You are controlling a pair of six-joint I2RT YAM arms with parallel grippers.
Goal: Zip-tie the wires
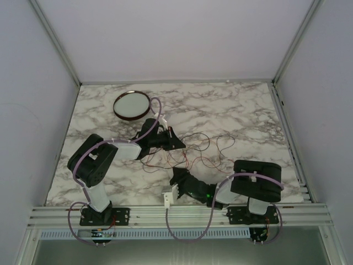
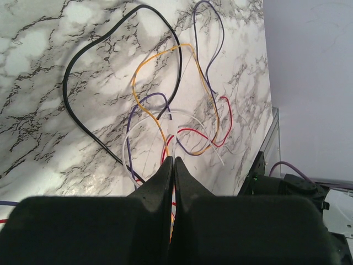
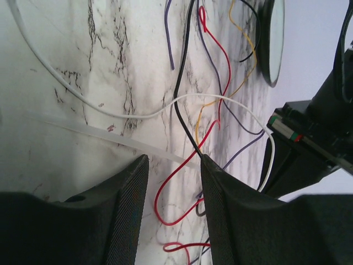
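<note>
Loose black, orange [image 2: 135,83], red [image 2: 187,128], purple and white wires lie tangled on the marble table. My left gripper [image 1: 182,146] is shut over the wire bundle, its fingertips [image 2: 165,168] together; whether a wire is between them cannot be told. My right gripper [image 1: 174,174] stands open low at the table's front, with a translucent strip [image 3: 105,133], apparently a zip tie, lying just beyond its fingertips [image 3: 171,165] and wires crossing over it.
A round, dark-rimmed tray [image 1: 131,106] lies at the back left. The back right of the table [image 1: 231,102] is bare marble. Walls enclose the table at the back and sides.
</note>
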